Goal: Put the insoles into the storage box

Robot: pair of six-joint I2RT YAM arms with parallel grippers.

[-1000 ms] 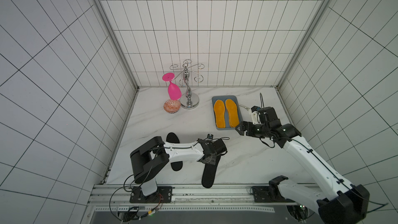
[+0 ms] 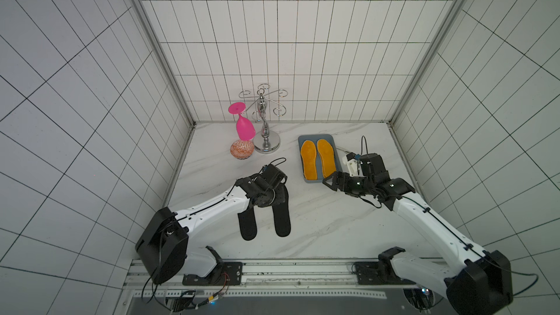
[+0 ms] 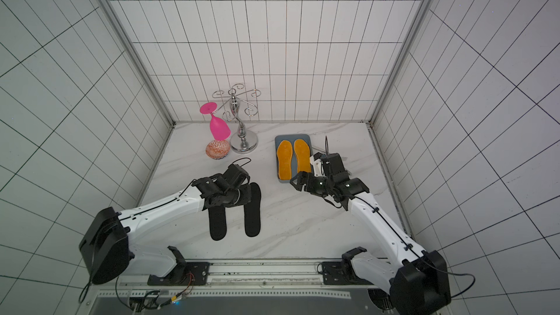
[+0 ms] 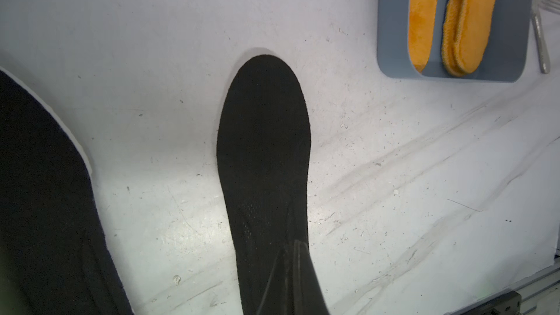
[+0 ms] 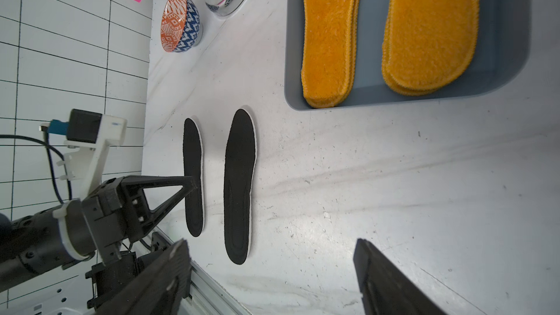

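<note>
Two black insoles, the left one [image 2: 248,224] and the right one [image 2: 281,218], lie side by side flat on the table. My left gripper is shut above the right insole, its narrow tips over the black surface in the left wrist view. From the right wrist view, the left gripper shows nothing between its fingertips. Orange insoles lie inside the grey-blue storage box; one appears doubled in the left wrist view. My right gripper stands open and empty near the box's front right corner.
Behind the black insoles are a patterned bowl [image 2: 242,149], a pink goblet [image 2: 245,128] and a metal candelabra [image 2: 266,141]. A fork [image 4: 541,35] lies right of the box. Bare table separates the right black insole from the box.
My left gripper has moved leftward and toward the back. The right black insole has shifted back and left and turned to lie more parallel to the left one. The right arm has moved slightly left.
</note>
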